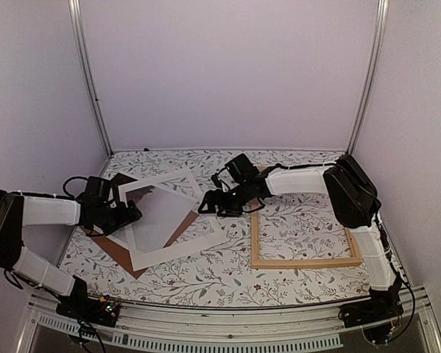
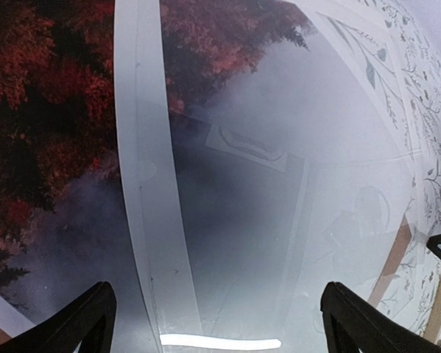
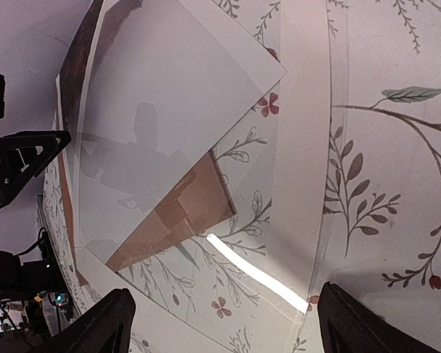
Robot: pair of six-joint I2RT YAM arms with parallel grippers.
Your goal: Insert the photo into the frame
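The photo (image 2: 65,95), dark red trees over grey mist, lies on a brown backing board (image 1: 121,256) at the left. Over it, skewed, rests a white mat border (image 1: 177,251) with a glossy clear sheet (image 3: 168,88). My left gripper (image 1: 129,215) is open above the mat's left strip, its fingers (image 2: 360,323) wide apart. Above the mat's right strip (image 3: 301,140) hovers my right gripper (image 1: 207,202), also open, with a gap between its fingers. Whether either gripper touches the sheet cannot be told. An empty wooden frame (image 1: 308,263) lies at the right.
My right arm (image 1: 301,181) crosses over the frame and hides part of its far side. Patterned cloth (image 1: 227,283) is bare along the front and inside the frame. Walls close off both sides and the back.
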